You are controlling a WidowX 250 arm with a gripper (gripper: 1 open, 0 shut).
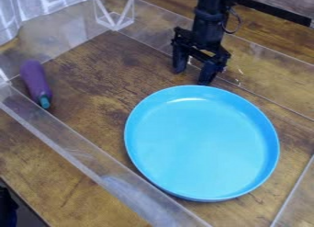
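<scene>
My black gripper (197, 58) hangs from the top of the view, low over the wooden floor of the tray at the back, just behind a large blue plate (200, 140). Its fingers look spread and open; whether anything small lies between them is too dark to tell. A purple object with a teal end (36, 82) lies at the left, well away from the gripper.
Clear plastic walls border the tray along the left, back and lower edge, with a white bracket (114, 17) at the back left corner. Bare wood (105, 70) lies left of the plate and right of the gripper.
</scene>
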